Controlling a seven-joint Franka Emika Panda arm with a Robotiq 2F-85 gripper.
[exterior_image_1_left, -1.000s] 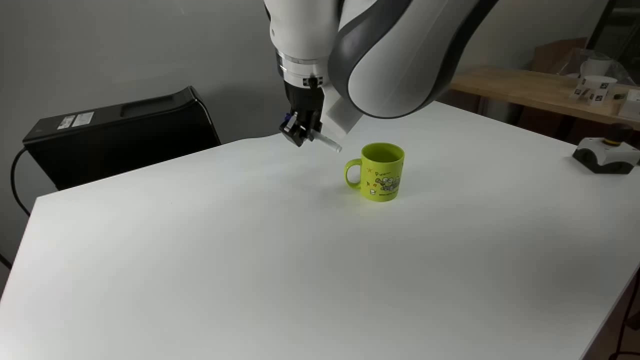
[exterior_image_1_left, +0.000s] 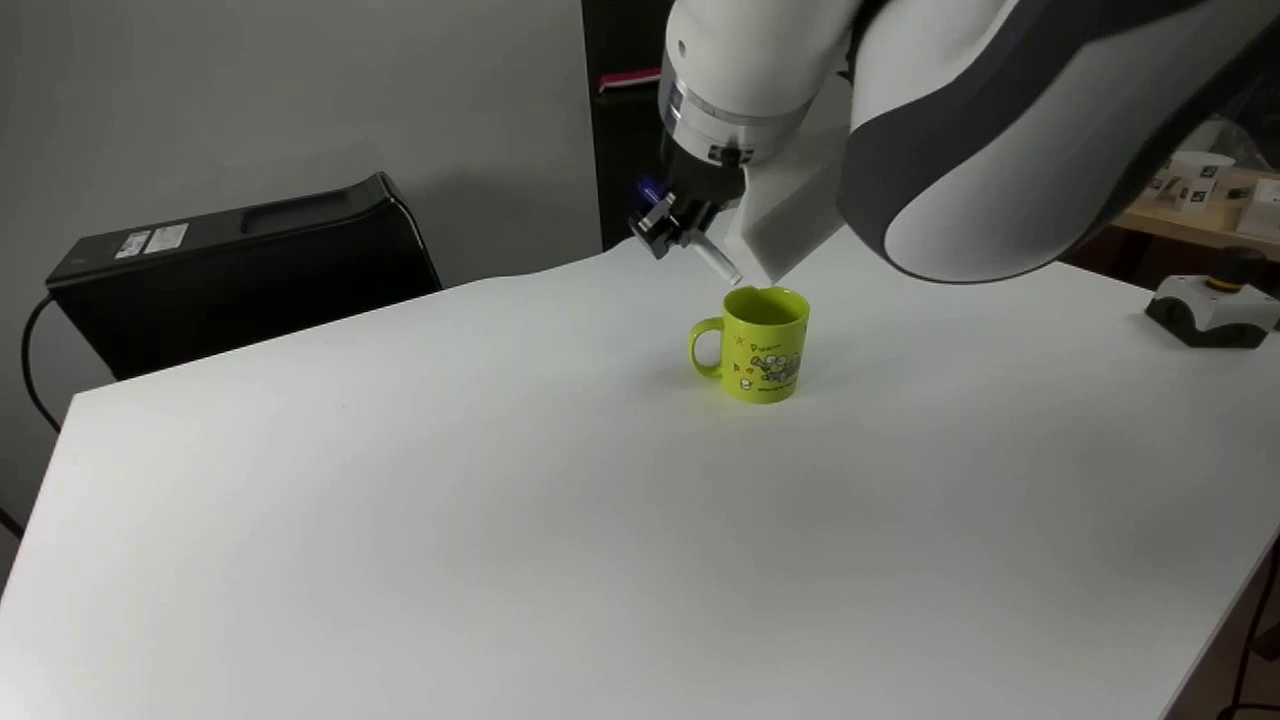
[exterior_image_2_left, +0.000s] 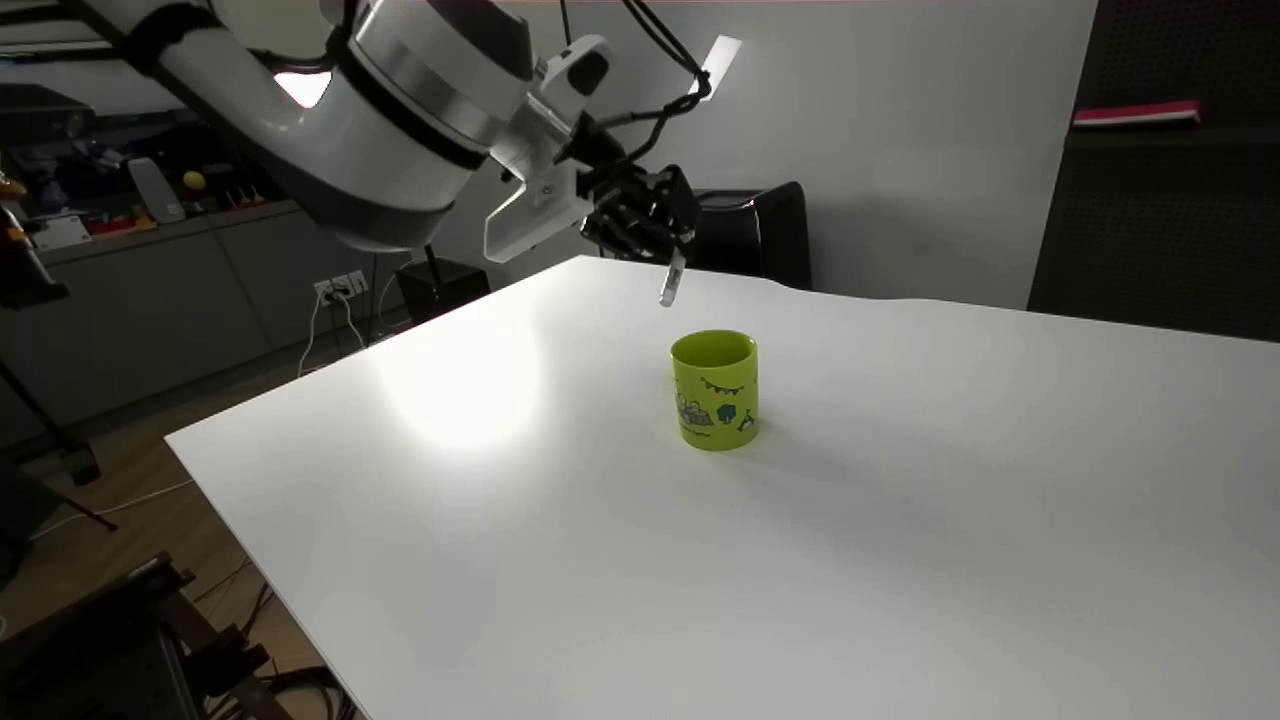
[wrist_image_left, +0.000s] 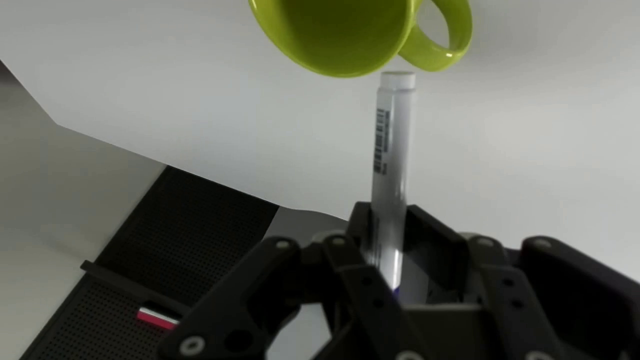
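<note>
A white marker (wrist_image_left: 393, 150) with a barcode on its barrel is pinched in my gripper, which is shut on it. Its pale end points away from the fingers, down toward a lime-green mug (exterior_image_1_left: 765, 348). That mug stands upright on the white table, handle to the left in exterior view 1. In exterior view 2 the marker (exterior_image_2_left: 672, 278) hangs above and behind the mug (exterior_image_2_left: 716, 402), clear of it. Seen from the wrist, the mug (wrist_image_left: 342, 36) is cut off by the top edge, and its visible inside looks empty.
A black box-shaped device (exterior_image_1_left: 246, 270) stands behind the table's left edge. At the far right sits a small grey-and-black block with a knob (exterior_image_1_left: 1218, 306). The white table (exterior_image_1_left: 480, 516) is otherwise bare, with broad free room around the mug.
My gripper has moved right and slightly up in exterior view 1, carrying the marker. The mug has not moved.
</note>
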